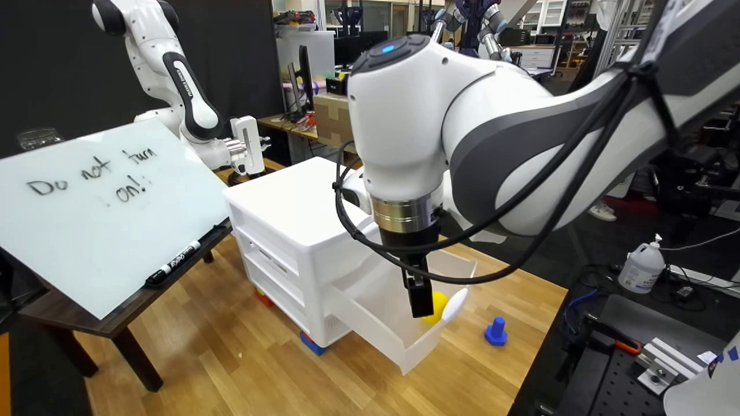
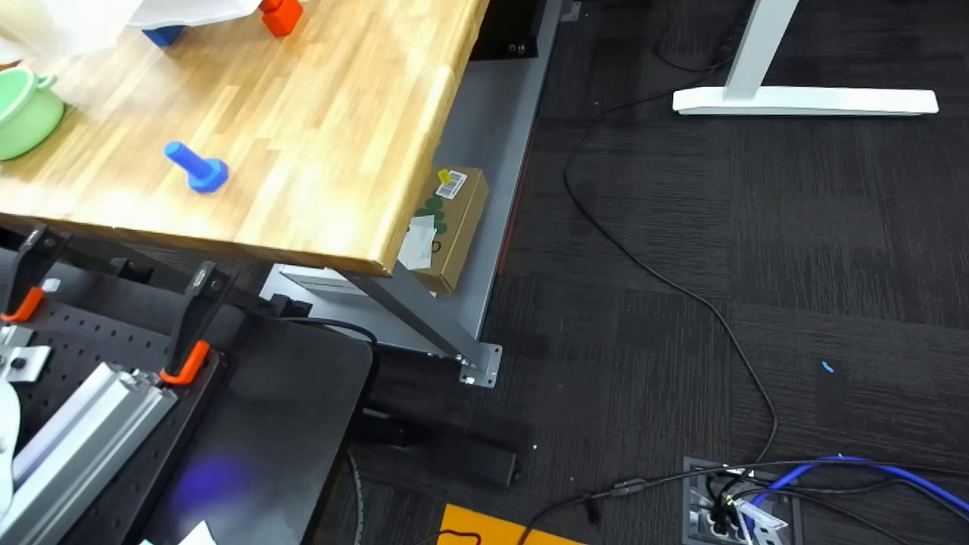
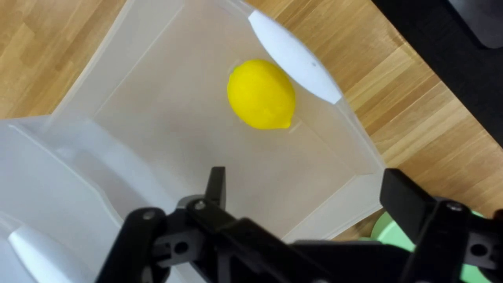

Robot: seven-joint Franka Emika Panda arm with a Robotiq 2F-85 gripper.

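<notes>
A yellow lemon (image 3: 260,94) lies inside the pulled-out translucent drawer (image 3: 155,113), close to its white front handle (image 3: 296,57). The drawer belongs to the white drawer unit (image 1: 277,201) on the wooden table. My gripper is open over the drawer, its fingers wide apart with nothing between them. In exterior view 1 the gripper's dark finger (image 1: 419,294) partly covers the lemon (image 1: 437,305). How far above the drawer floor the fingertips hang, I cannot tell.
On the table past the drawer front stands a blue bolt (image 1: 496,331). A green pot (image 2: 26,109) sits beside the drawer. The whiteboard (image 1: 104,208) leans at the left, and the separate black table at the right holds a pegboard with clamps.
</notes>
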